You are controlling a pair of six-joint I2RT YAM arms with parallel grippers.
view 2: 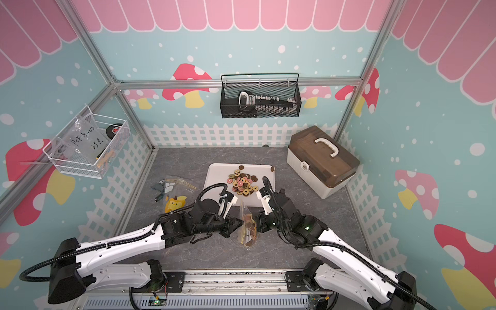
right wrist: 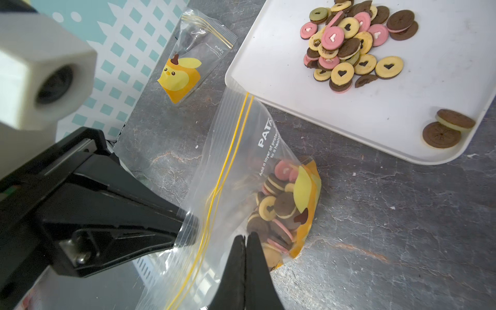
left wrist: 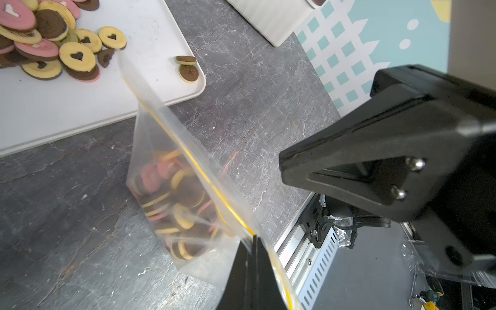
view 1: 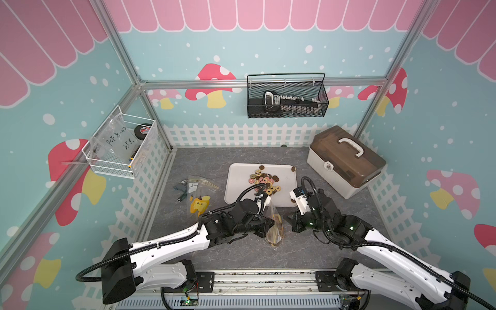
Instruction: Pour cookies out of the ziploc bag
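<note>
A clear ziploc bag [right wrist: 248, 149] with yellow zip lines hangs between the two arms, cookies [right wrist: 284, 206] heaped in its lower end. My left gripper is shut on the bag by its zip edge. Black and closed, the fingers of my right gripper have nothing between them; the bag is outside them, and the top left view shows a gap. A white tray [right wrist: 439, 62] lies beyond the bag. Loose pink, yellow and brown cookies [right wrist: 341, 46] are piled on it. Whether the bag's mouth is parted is hard to tell.
Another yellow-printed ziploc bag [right wrist: 180, 77] lies flat left of the tray, near a dark tool [view 1: 180, 191]. A brown-lidded box [view 1: 346, 160] stands at the back right. Bare grey table surrounds the front of the tray.
</note>
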